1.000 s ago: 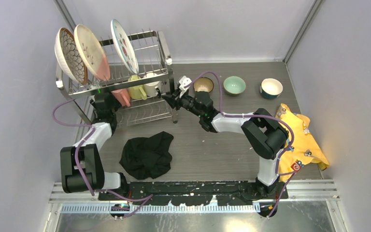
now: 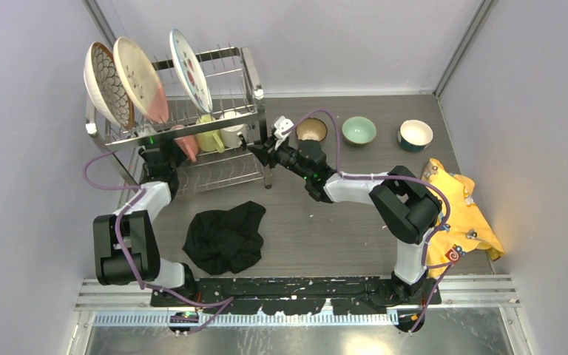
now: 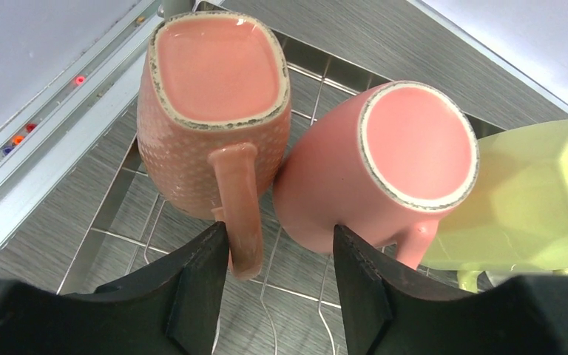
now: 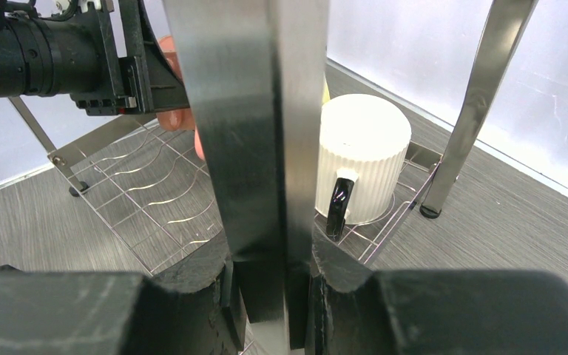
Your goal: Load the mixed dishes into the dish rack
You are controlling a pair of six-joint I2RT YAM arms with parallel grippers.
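Observation:
The metal dish rack (image 2: 239, 118) holds plates and a bowl on top, mugs below. In the left wrist view, my left gripper is part open beside the handle of a textured pink mug (image 3: 177, 170), which lies next to a smooth pink mug (image 3: 325, 177) and a yellow mug (image 3: 525, 200). My right gripper is shut on the rack's steel post (image 4: 255, 148), with a white mug (image 4: 362, 140) behind it.
A brown bowl (image 2: 312, 127), green bowl (image 2: 359, 130) and teal cup (image 2: 415, 139) stand at the back right. A black cloth (image 2: 223, 238) lies at front left, a yellow cloth (image 2: 473, 222) at right.
My left arm has shifted slightly forward into the rack's lower tier. The right arm has not moved.

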